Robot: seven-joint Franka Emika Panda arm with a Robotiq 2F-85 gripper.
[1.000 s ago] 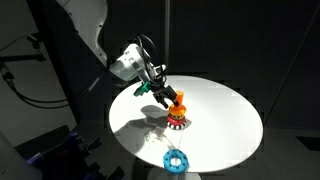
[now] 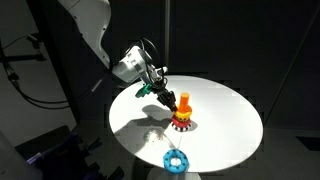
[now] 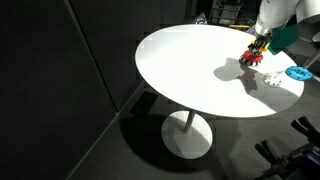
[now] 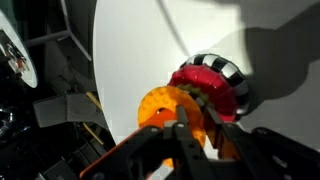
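A stacked toy stands on the round white table in exterior view 1. It has a red base point(image 2: 181, 125) with a black-and-white checked edge, a yellow-orange ring point(image 2: 183, 113) above it and an orange post point(image 2: 184, 100) on top. My gripper point(image 2: 172, 104) is at the stack's left side, close against its upper part. In the wrist view, the orange top point(image 4: 158, 100) fills the middle, with the red base point(image 4: 213, 80) behind it. Dark fingers point(image 4: 183, 133) overlap the orange parts, so whether they grip anything is unclear. Exterior view 2 shows the stack point(image 3: 252, 55) partly hidden by the arm.
A blue ring point(image 2: 176, 161) lies near the table's front edge. A pale, hard-to-see piece point(image 2: 155, 136) lies left of it. The right and back of the white table point(image 2: 230, 110) are clear.
The stack has shifted slightly right, and more of its orange post shows. My gripper has moved a little lower and right along with it. The blue ring has stayed put.
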